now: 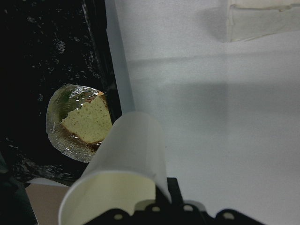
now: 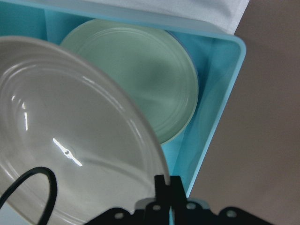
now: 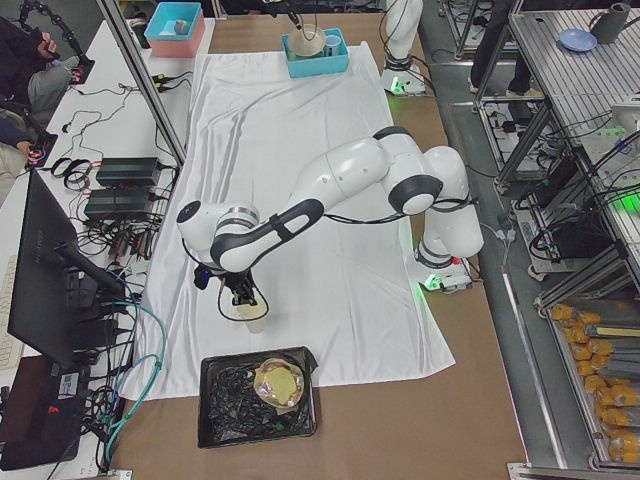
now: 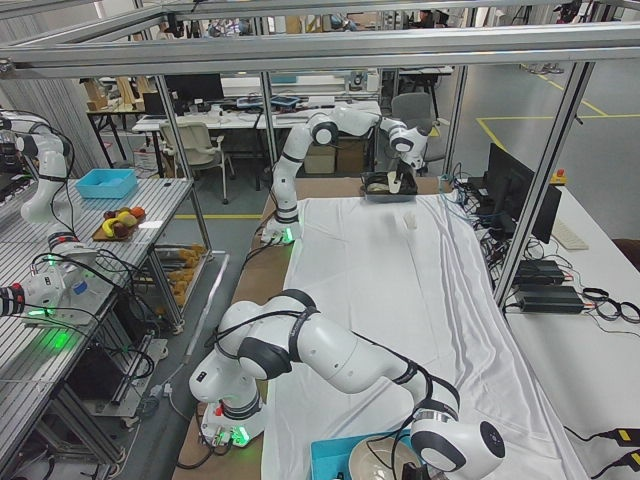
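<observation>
My left gripper [image 3: 242, 294] is shut on a white cup [image 1: 126, 145], held over the white cloth beside a black tray [image 3: 225, 420]. In that tray sits a shiny, open round dish [image 3: 278, 383] with a pale yellow piece of food in it. A folded paper napkin [image 1: 262, 21] lies on the cloth. My right gripper is shut on the rim of a grey-white plate [image 2: 79, 122], which hangs over a blue bin [image 2: 215, 84] holding a pale green plate [image 2: 140, 70].
The middle of the white cloth [image 3: 270, 120] is clear. A monitor, cables and aluminium posts line one side; a metal shelf table [image 3: 560, 70] stands on the other.
</observation>
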